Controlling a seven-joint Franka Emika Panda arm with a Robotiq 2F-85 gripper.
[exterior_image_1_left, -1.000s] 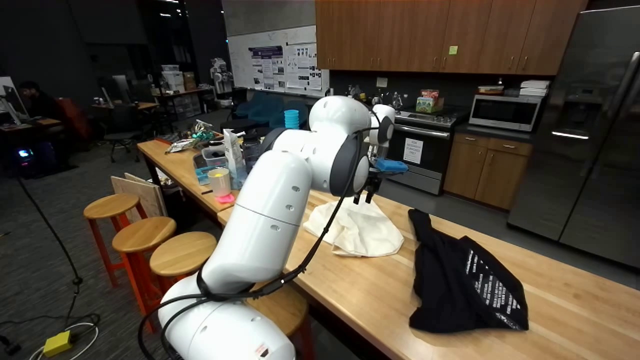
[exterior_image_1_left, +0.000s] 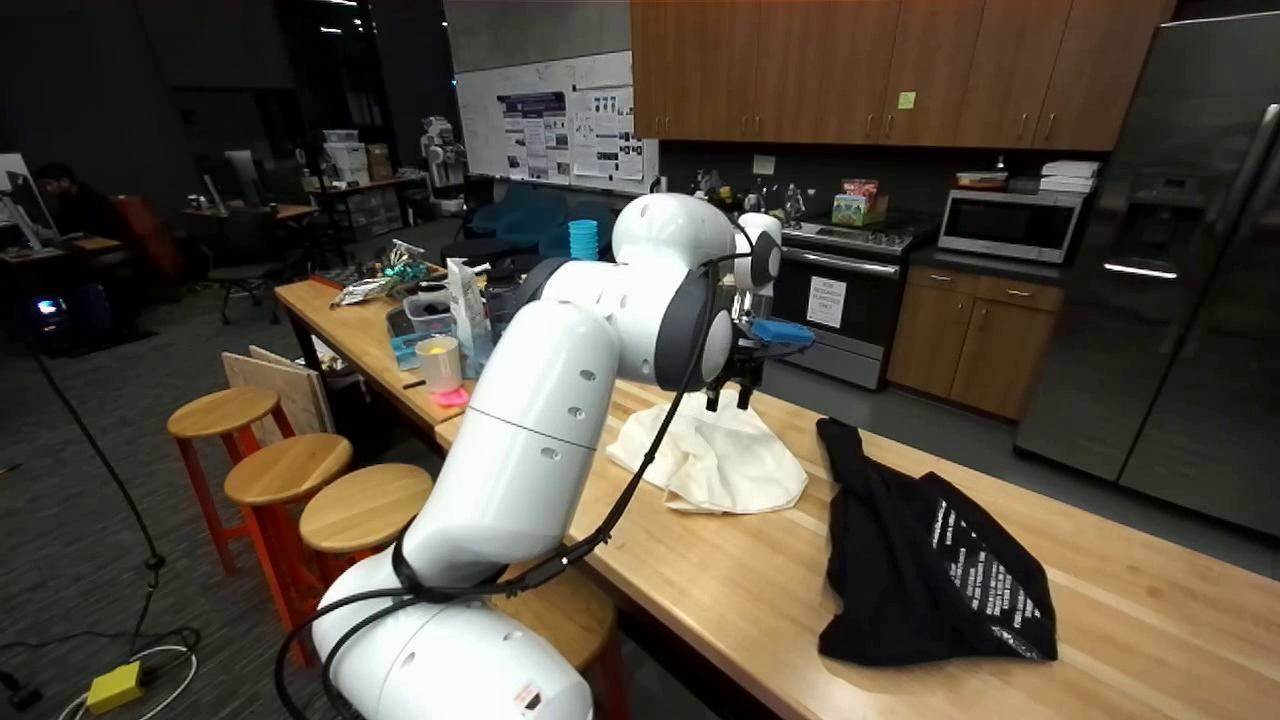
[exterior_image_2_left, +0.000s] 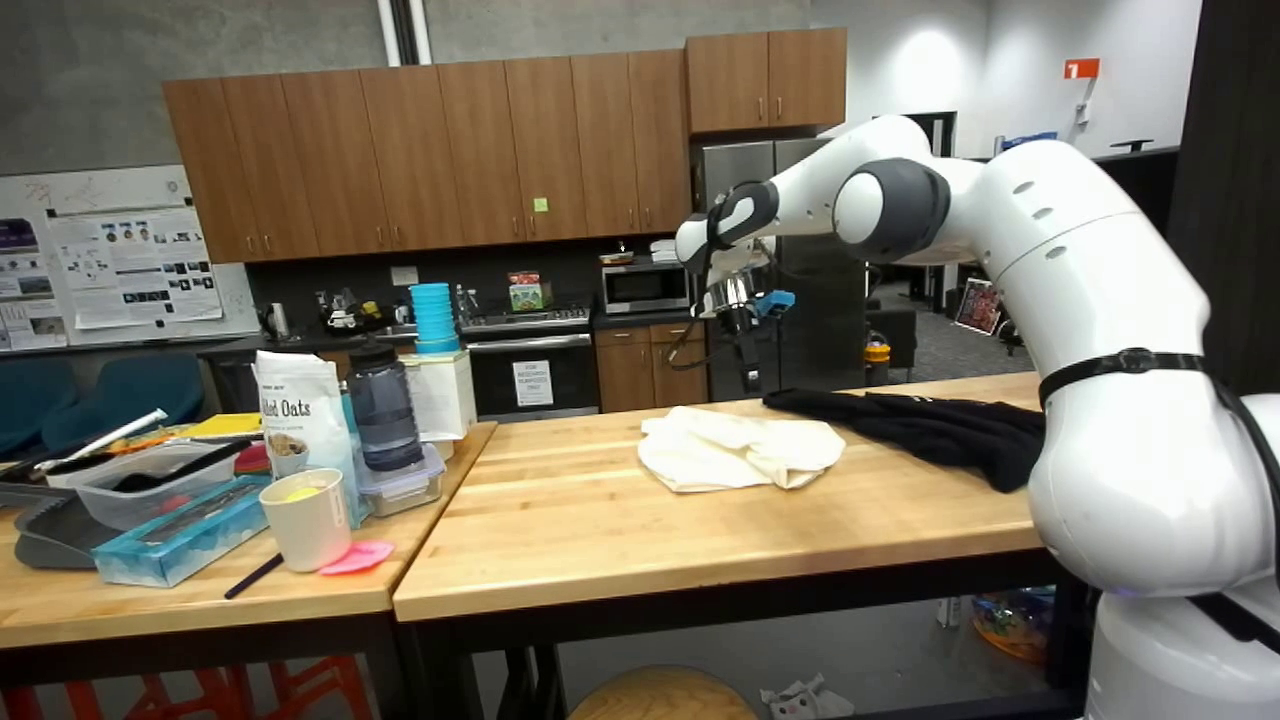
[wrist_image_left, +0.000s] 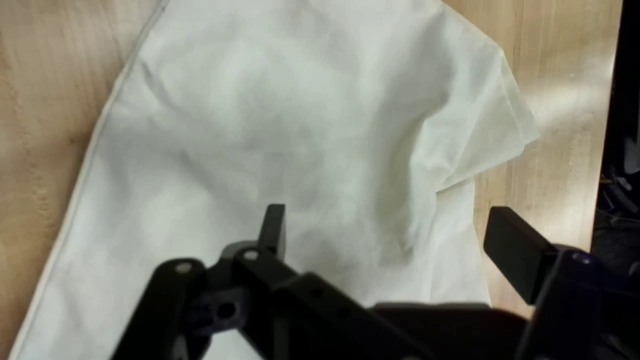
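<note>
A cream cloth (exterior_image_1_left: 720, 456) lies crumpled on the wooden table, with a folded corner on its right side in the wrist view. My gripper hangs above this cloth, open, its two black fingers wide apart and nothing held between them. In the wrist view, one finger is over the cloth and the other over bare wood beside its edge. From exterior view 2, the gripper (exterior_image_2_left: 751, 378) appears above the cloth's far side, apart from it. A black garment (exterior_image_1_left: 930, 558) with white print lies bunched to the right of the cloth.
A second table at the left bears a white mug (exterior_image_2_left: 306, 518), an oats bag (exterior_image_2_left: 302, 414), a dark bottle (exterior_image_2_left: 386, 408) and several containers. Bare wood (exterior_image_2_left: 576, 528) stretches in front of the cloth. Wooden stools (exterior_image_1_left: 288, 468) stand along the near side.
In exterior view 1, the wrist and gripper have shifted very slightly, with the fingers a little lower and more spread in view. The cloth and the black garment look unmoved.
</note>
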